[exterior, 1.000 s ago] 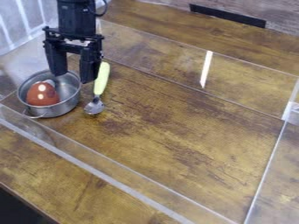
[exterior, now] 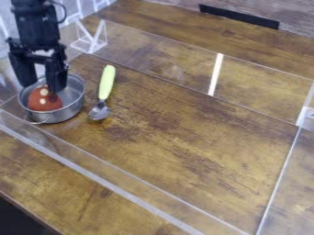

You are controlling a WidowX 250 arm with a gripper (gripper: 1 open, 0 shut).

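My black gripper (exterior: 37, 71) is at the upper left, over the far rim of a metal bowl (exterior: 50, 115), its fingers parted with nothing seen held. In the bowl lies a red-brown object (exterior: 43, 102) with pale spots. To the right of the bowl is a spoon with a pale yellow-green handle (exterior: 106, 81) and a metal head (exterior: 98, 111), lying on the wooden table.
The wooden table (exterior: 208, 138) is mostly clear to the right and in front. The edges of clear plastic panels cross it, and a clear plastic bracket (exterior: 88, 37) stands at the back left. A dark slot (exterior: 240, 16) is at the far edge.
My gripper has moved left from near the spoon's handle to above the bowl. The spoon and bowl look about where they were.
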